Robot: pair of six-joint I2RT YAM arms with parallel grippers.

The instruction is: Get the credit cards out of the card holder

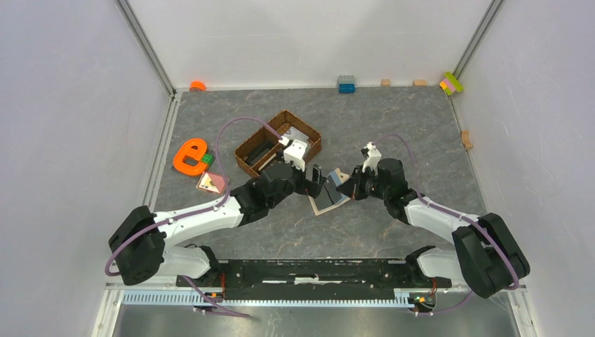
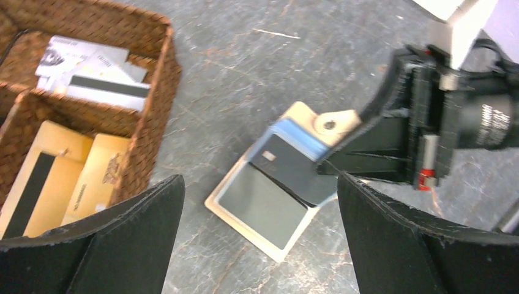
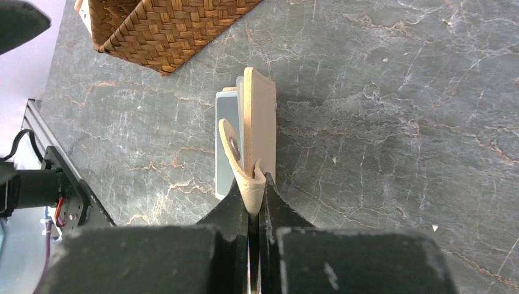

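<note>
The beige card holder (image 2: 263,211) has a grey panel, a dark panel with a small pale square and a blue strip along one side. My right gripper is shut on the holder's beige tab (image 3: 248,184), and the holder stands edge-on in the right wrist view. In the left wrist view the right fingers (image 2: 379,141) hide one side of it. My left gripper (image 1: 315,182) is open at the holder's left, its fingers (image 2: 141,220) apart with nothing between them. Whether cards are still inside the holder is unclear.
A woven basket (image 2: 162,79) on the left has compartments holding white cards (image 2: 92,67) and tan cards (image 2: 92,177). An orange toy (image 1: 189,156) lies farther left. Blocks line the back wall, and the right and back table surface is clear.
</note>
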